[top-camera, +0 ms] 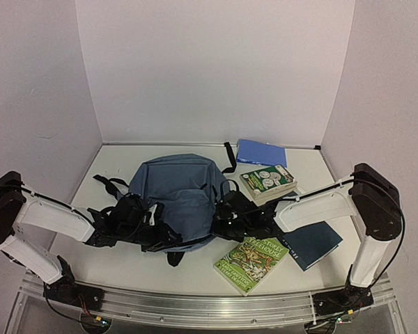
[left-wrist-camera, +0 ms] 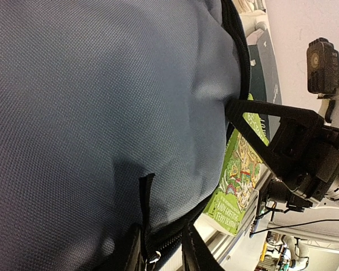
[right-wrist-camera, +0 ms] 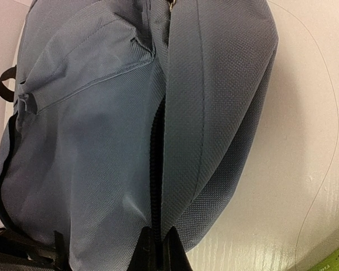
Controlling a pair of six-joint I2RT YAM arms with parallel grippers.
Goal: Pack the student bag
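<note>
The blue-grey bag [top-camera: 188, 214] lies on its back at the middle left of the table, its zipped opening toward the front. In the left wrist view, my left gripper is open at the bag's front edge. A black zipper pull [left-wrist-camera: 147, 195] stands beside its left finger, with a metal slider [left-wrist-camera: 153, 257] low between the fingers. My right gripper is shut on the bag's zipper edge [right-wrist-camera: 156, 169], at the right front corner. A green storybook [top-camera: 251, 265] lies flat in front of the right arm.
Right of the bag lie a thick green book [top-camera: 268, 179], a blue folder [top-camera: 262, 152] at the back and a dark blue book [top-camera: 312, 244], partly under the right arm. Black straps [top-camera: 229, 157] stick out from the bag. The table's front left is clear.
</note>
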